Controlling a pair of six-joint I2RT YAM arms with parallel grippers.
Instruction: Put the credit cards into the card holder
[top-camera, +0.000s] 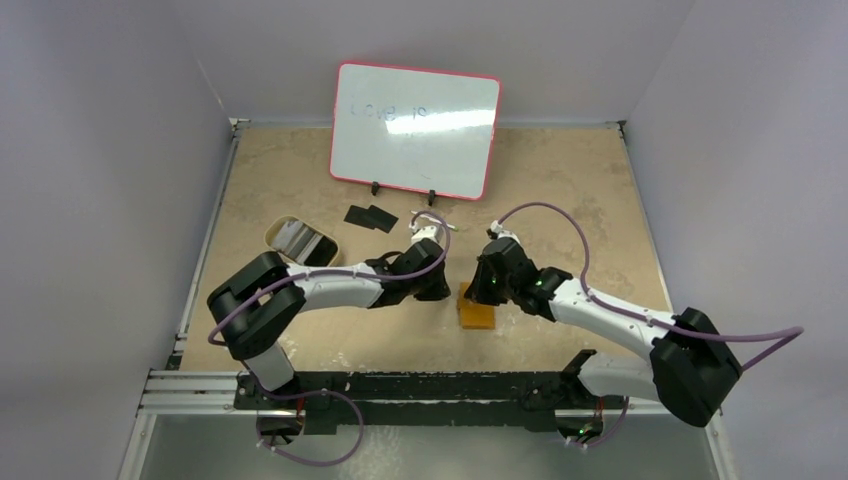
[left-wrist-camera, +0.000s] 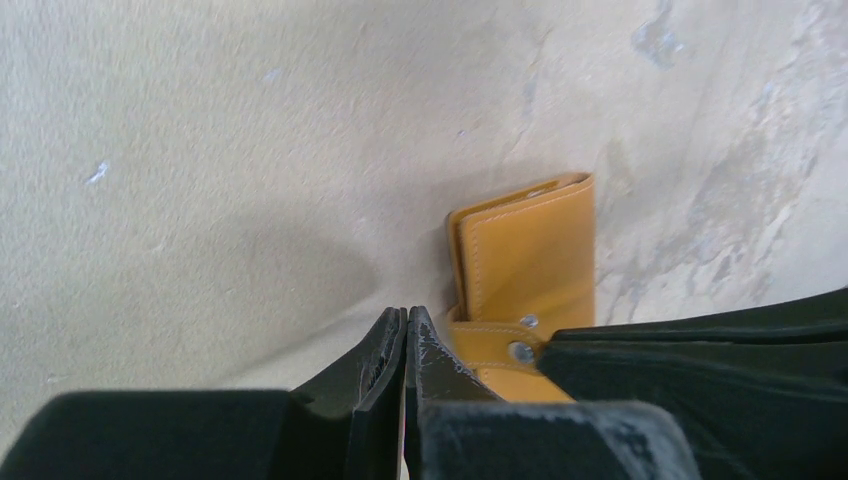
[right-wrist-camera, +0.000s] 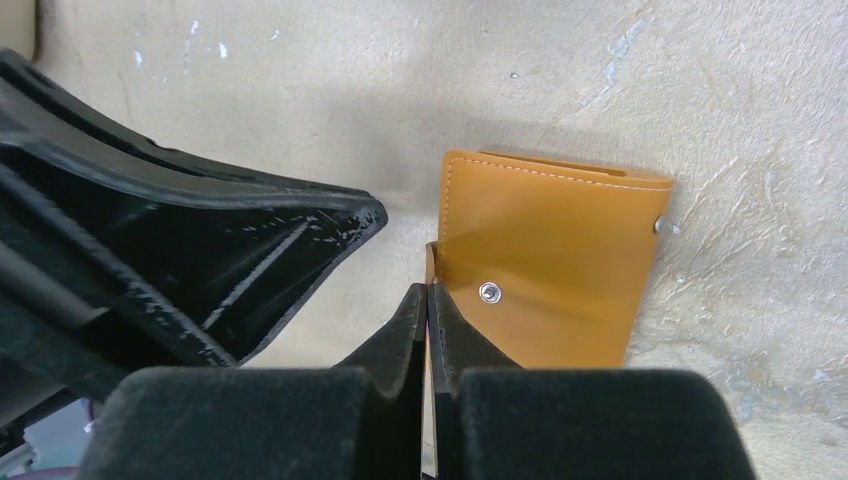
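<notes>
The orange leather card holder (top-camera: 478, 318) lies flat on the table between my arms. Its strap (left-wrist-camera: 480, 342) stands up at the near left edge, a metal snap on its face. My right gripper is shut on that strap, whose thin edge runs into the seam between the fingertips. Left of the holder, my left gripper is shut with nothing showing between its fingers. Two dark cards (top-camera: 360, 216) (top-camera: 382, 218) lie on the table behind my left arm.
At the left is an oval container (top-camera: 272, 236) with grey and black items inside. A white pen (top-camera: 440, 222) lies behind the grippers, and a whiteboard (top-camera: 415, 125) with a pink frame stands at the back. The table's right side is clear.
</notes>
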